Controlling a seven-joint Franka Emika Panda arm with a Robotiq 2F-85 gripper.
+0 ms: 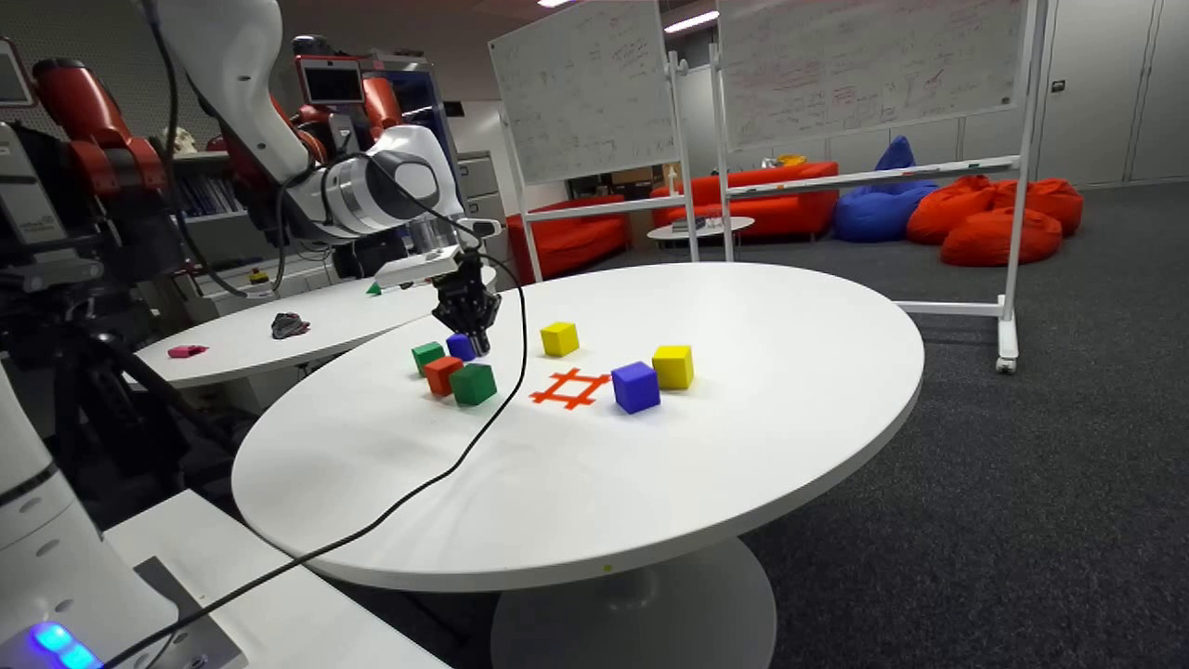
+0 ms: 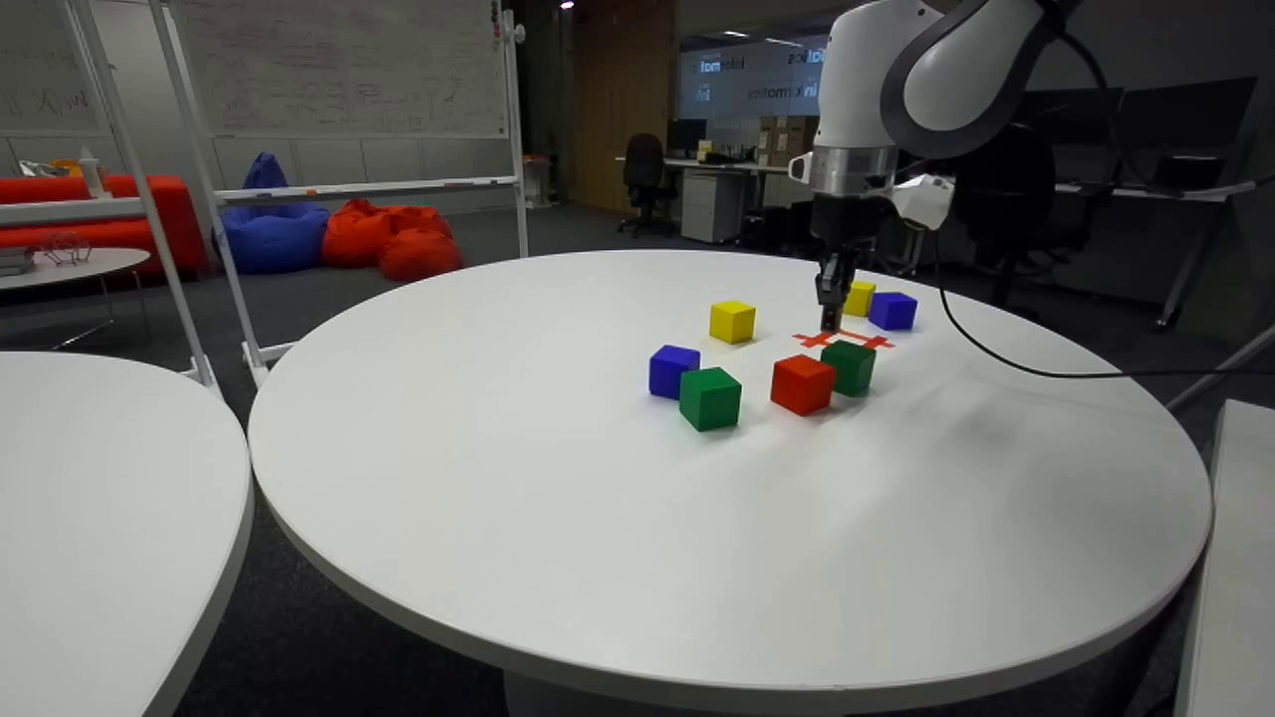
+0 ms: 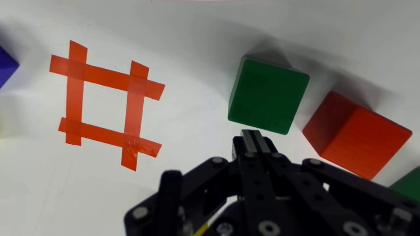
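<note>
My gripper is shut, with nothing between its fingertips. It points down above the white table. In the wrist view a dark green cube [image 3: 271, 96] lies just beyond the fingertips, and a red cube [image 3: 358, 133] sits to its right, turned at an angle. Red tape [image 3: 134, 110] forms a crossed square on the table, its middle bare. A second green cube [image 2: 710, 399] and a blue cube [image 2: 674, 371] stand close together left of the red one in exterior view 2. A yellow cube [image 2: 732, 322] stands alone behind them.
Another blue cube [image 1: 635, 386] and yellow cube [image 1: 673, 367] stand side by side right of the tape in exterior view 1. A black cable [image 1: 446, 474] crosses that view in front of the table. Much of the round table [image 1: 758, 435] is clear.
</note>
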